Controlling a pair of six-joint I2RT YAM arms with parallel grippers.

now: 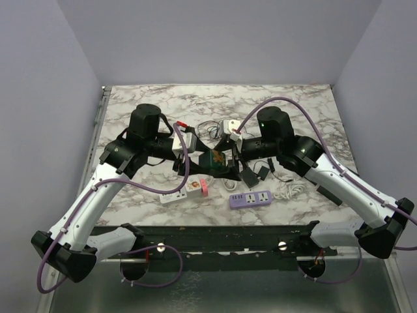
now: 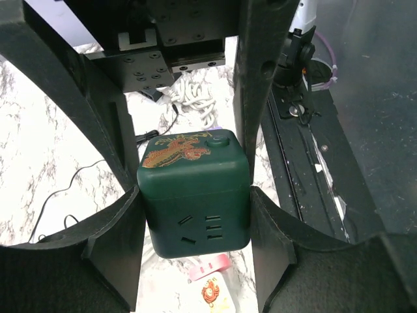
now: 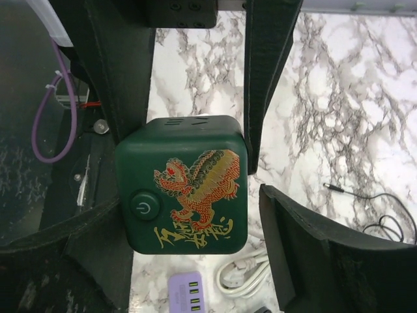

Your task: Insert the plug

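A dark green cube-shaped plug adapter (image 1: 212, 160) hangs above the table between my two arms. Its slotted socket face and part of the gold dragon face show in the left wrist view; the dragon face with a power button fills the middle of the right wrist view. My left gripper is shut on the cube, a finger against each side. From the opposite side, my right gripper reaches around the cube with open fingers; its right finger (image 3: 277, 208) stands slightly clear of the cube. Any prongs are hidden. A purple power strip (image 1: 251, 199) lies below on the table.
A white adapter with a pink part (image 1: 195, 187) sits left of the strip, slightly further back. Black adapters (image 1: 249, 177), a white cable coil (image 1: 289, 190) and thin black cables (image 1: 210, 128) lie around. The table's back is clear.
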